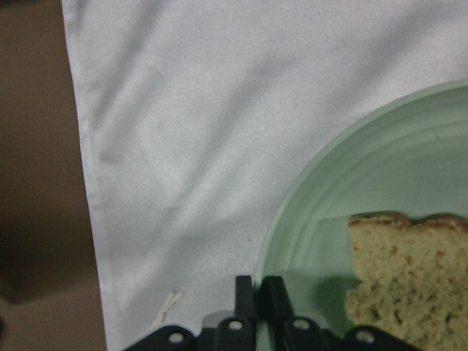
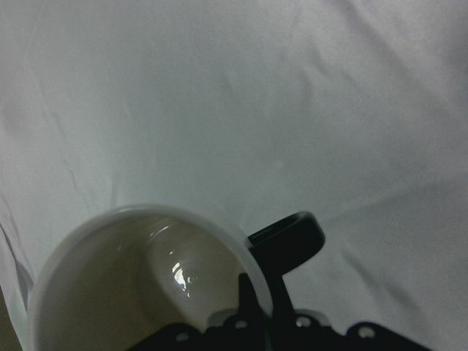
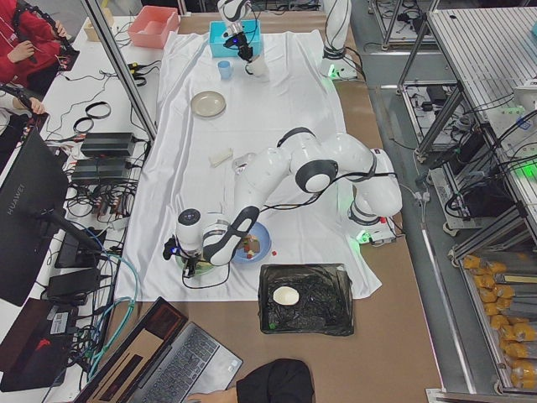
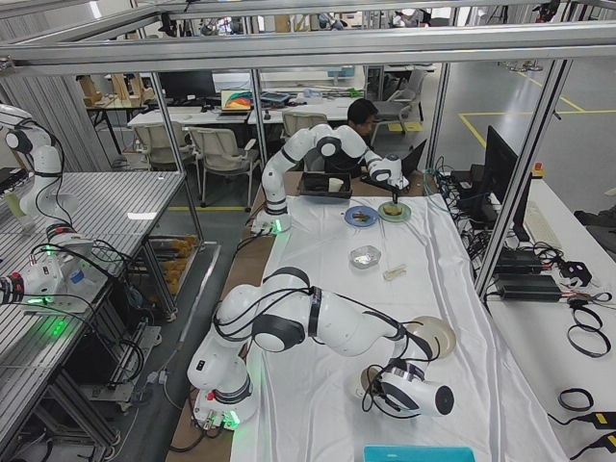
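My left gripper is shut, its fingers together over the rim of a green plate [image 1: 329, 161], just left of a bread slice [image 1: 402, 278] lying on it. My right gripper, at the far end in the camera left view, is at the rim of a cream mug [image 2: 146, 270] with a dark handle [image 2: 285, 241]; whether it is closed on the rim I cannot tell.
A blue plate [image 4: 362, 210] sits beside the green one. A black tray [image 3: 306, 315], foil dish [image 4: 366, 256], beige plate [image 3: 208, 104], blue cup [image 3: 225, 69] and blue bin [image 3: 222, 46] share the white-clothed table.
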